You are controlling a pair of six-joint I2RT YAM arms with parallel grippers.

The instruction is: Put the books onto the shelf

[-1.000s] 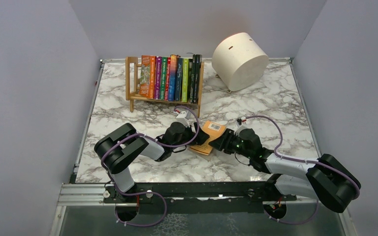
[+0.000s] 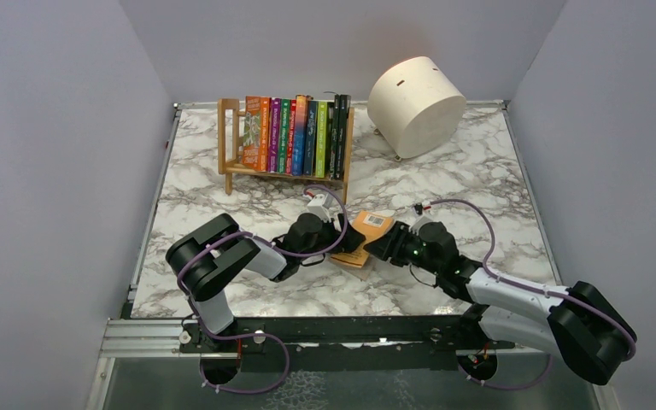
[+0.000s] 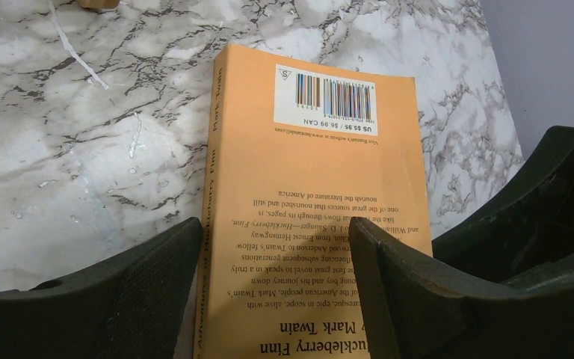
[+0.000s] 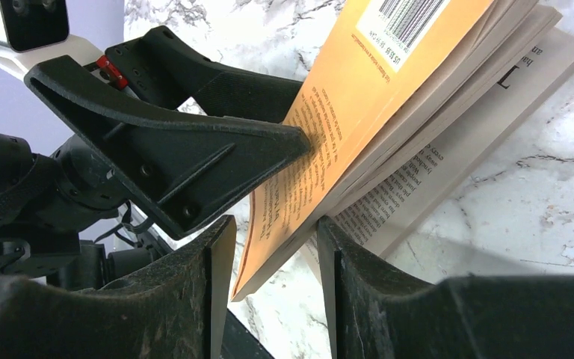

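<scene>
An orange paperback of Huckleberry Finn (image 2: 371, 224) (image 3: 314, 172) (image 4: 377, 82) lies at the table's middle, at a slant over pale books or pages (image 4: 486, 112). My left gripper (image 2: 346, 235) stands open over it, its fingertips near the orange cover, one resting against it in the right wrist view. My right gripper (image 2: 384, 241) is part open at the book's lower edge, one fingertip on either side of that edge.
A wooden rack (image 2: 346, 149) of upright books stands at the back, with a large white cylinder (image 2: 414, 107) to its right. The marble table is clear at both sides.
The right arm has shifted slightly, with its elbow lower and further right in the top view. The left arm and the book look almost unchanged.
</scene>
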